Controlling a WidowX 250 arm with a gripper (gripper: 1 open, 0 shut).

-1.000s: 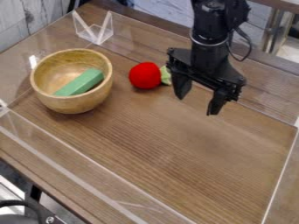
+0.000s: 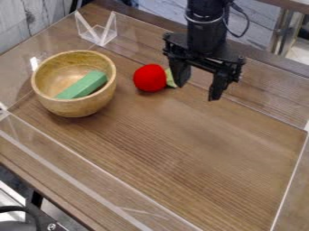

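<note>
My black gripper (image 2: 197, 72) hangs over the upper middle of the wooden table, its fingers pointing down and apart, with nothing seen between them. Just left of it a red ball (image 2: 148, 78) rests on the table, beside a light green object (image 2: 172, 79) that is partly hidden behind the gripper. A yellow bowl (image 2: 58, 101) stands at the left, holding a green block (image 2: 83, 85).
A clear object (image 2: 94, 27) lies at the top left. The table (image 2: 182, 162) is bare across the front and the right side. Dark cables show at the bottom left corner.
The gripper has shifted slightly toward the back, away from the camera. The ball, bowl and green block have not visibly moved.
</note>
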